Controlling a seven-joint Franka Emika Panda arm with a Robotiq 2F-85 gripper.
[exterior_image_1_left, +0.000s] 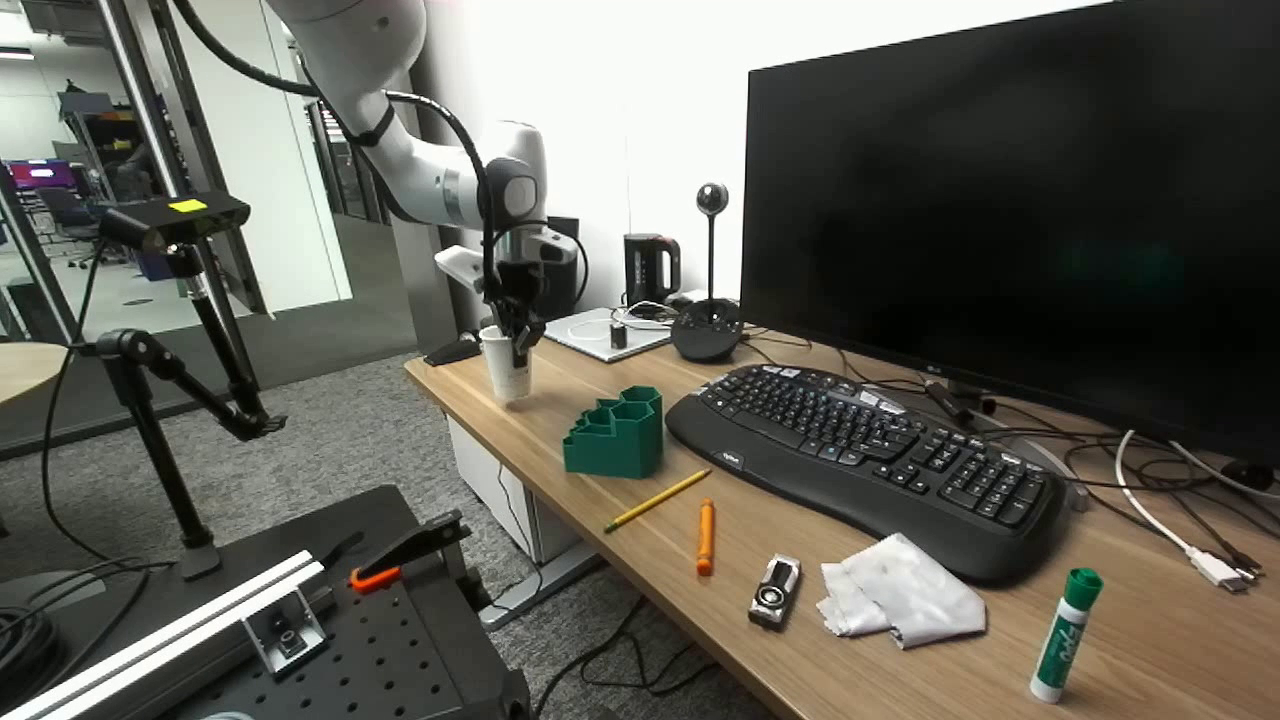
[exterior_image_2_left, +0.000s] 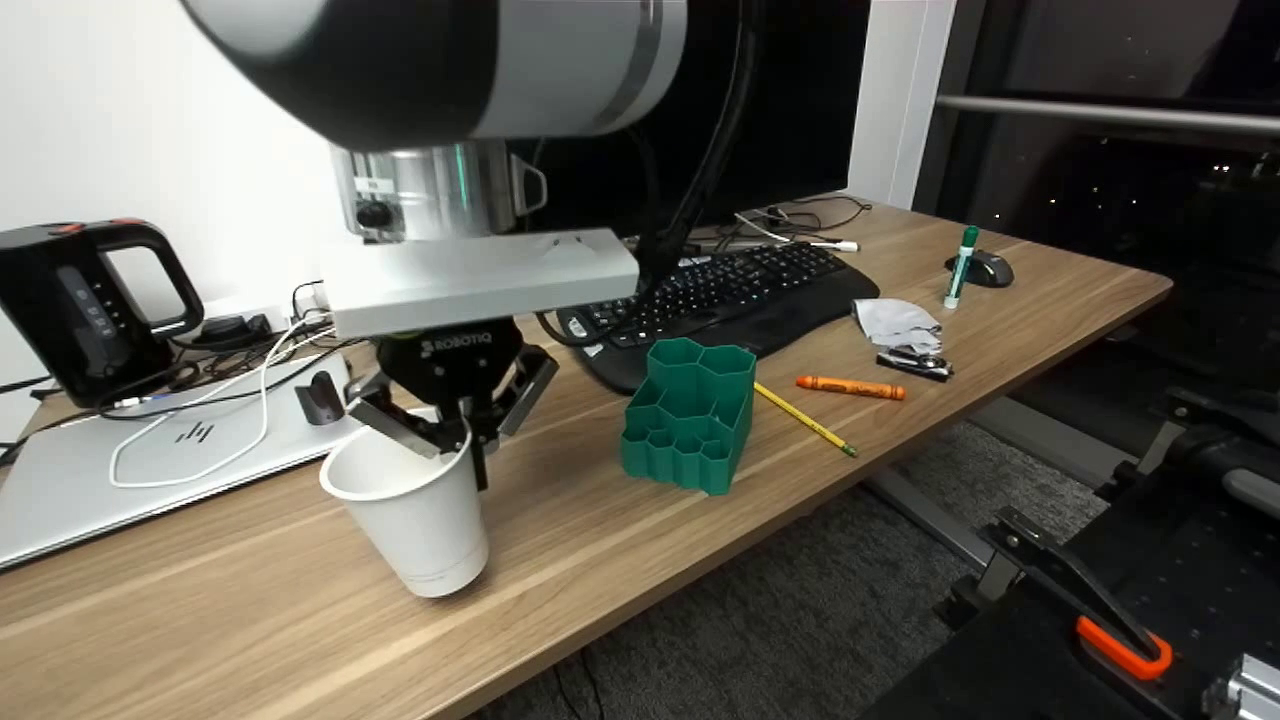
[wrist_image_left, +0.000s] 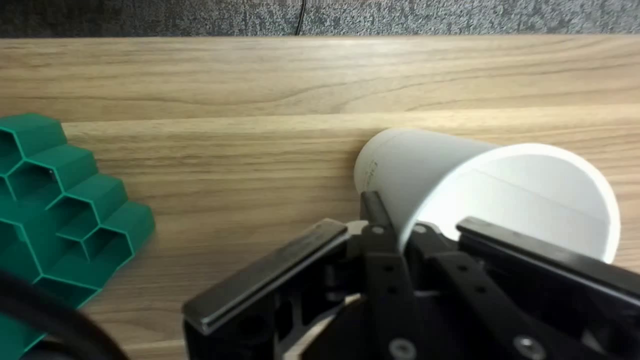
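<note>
A white paper cup is at the far left end of the desk in exterior view 1, tilted, its mouth open. My gripper is shut on one side of its rim, with the thin wall between the fingers, one inside the cup and one outside. In exterior view 2 the gripper reaches down over the rim nearest the green holder. Whether the cup's base touches the desk I cannot tell. The green honeycomb holder stands upright beside the cup, a gap of bare wood between them.
A yellow pencil, an orange crayon, a small black-and-silver tool, a white cloth and a green-capped marker lie or stand along the desk. The keyboard and laptop are behind. The front edge is close to the cup.
</note>
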